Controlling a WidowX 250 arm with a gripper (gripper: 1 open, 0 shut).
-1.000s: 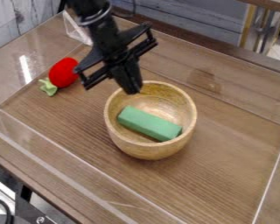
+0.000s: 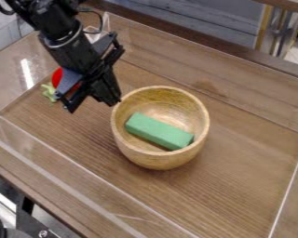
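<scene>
My black gripper (image 2: 89,93) hangs from the upper left over the left part of the table, left of a beige bowl (image 2: 189,153) that holds a green block (image 2: 158,131). A red object (image 2: 60,76) with green leaves (image 2: 49,93) lies partly hidden behind the gripper. The gripper looks shut; whether anything is between its fingers is hard to see.
The wooden table (image 2: 226,195) is clear at the front and right. A ledge (image 2: 251,7) runs along the top right, and a pale edge bounds the table at the left.
My gripper has moved left and down, from over the bowl's back to in front of the red object, now partly covering it. The bowl and block have not moved.
</scene>
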